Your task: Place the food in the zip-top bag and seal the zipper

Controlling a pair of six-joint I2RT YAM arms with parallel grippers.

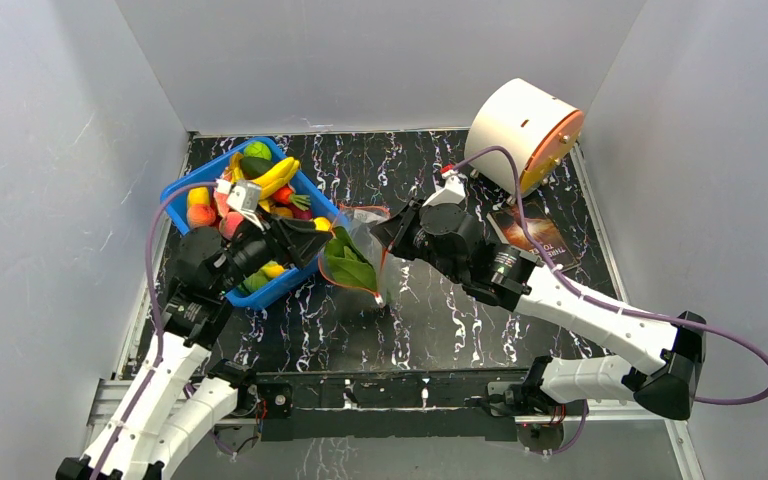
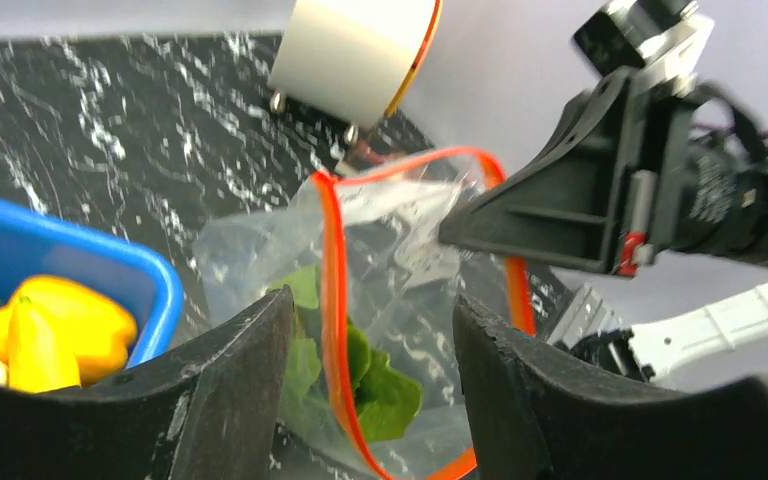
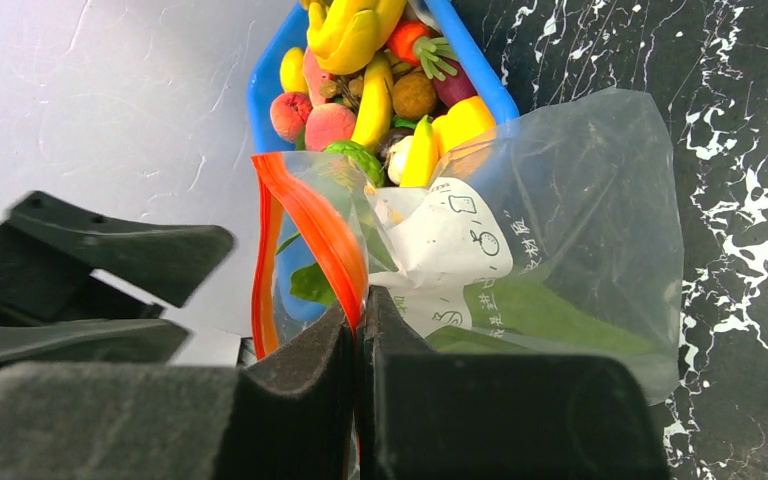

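Note:
A clear zip top bag [image 3: 600, 230] with an orange zipper rim holds green leaves [image 2: 385, 400] low inside. My right gripper is shut on the rim, which runs between its fingers; in the left wrist view it sits at the bag's upper right. My left gripper stands part open at the bag's mouth, the zipper visible beyond and between its fingers, with nothing clearly held. In the top view the bag hangs between both grippers, right of the food bin.
A blue bin [image 1: 300, 278] of toy fruit and vegetables stands at the left. A white cylinder [image 1: 505, 130] and a book [image 1: 545, 240] lie at the right. Bare marble surface shows in front and behind.

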